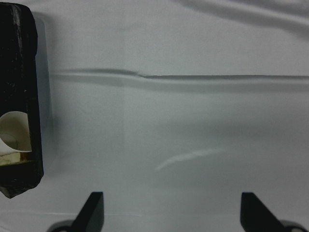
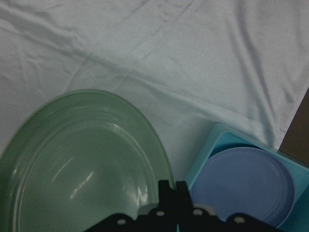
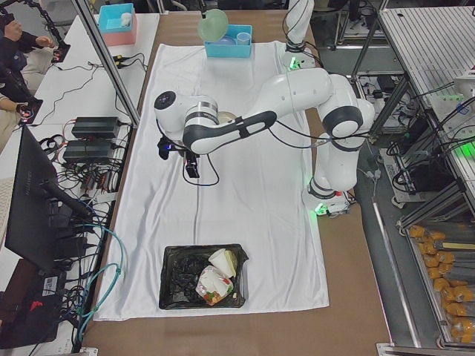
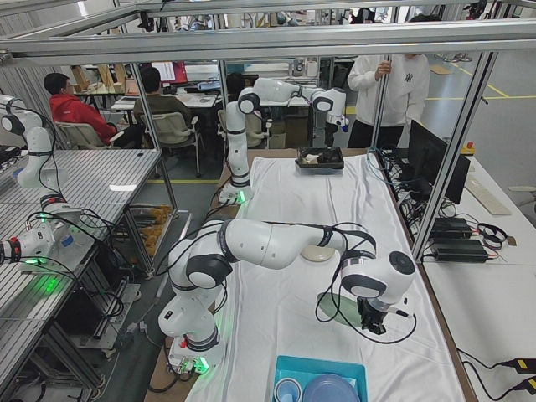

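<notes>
A green plate [image 3: 211,28] [image 4: 331,309] [image 2: 77,164] hangs in my right gripper, whose fingers are shut on its rim, beside a blue bin [image 3: 228,52] [image 4: 318,364] [image 2: 301,180]. The bin holds a blue plate [image 4: 333,390] [image 2: 241,186] and a cup [image 3: 243,38] [image 4: 288,390]. My left gripper stands open over bare cloth, with nothing between its fingers.
A black container [image 3: 169,285] [image 1: 21,58] with a cup and food packaging or scraps stands at the other end of the cloth. A beige round dish [image 4: 316,254] is partly hidden by an arm mid-table. Much of the white cloth [image 3: 252,208] is clear.
</notes>
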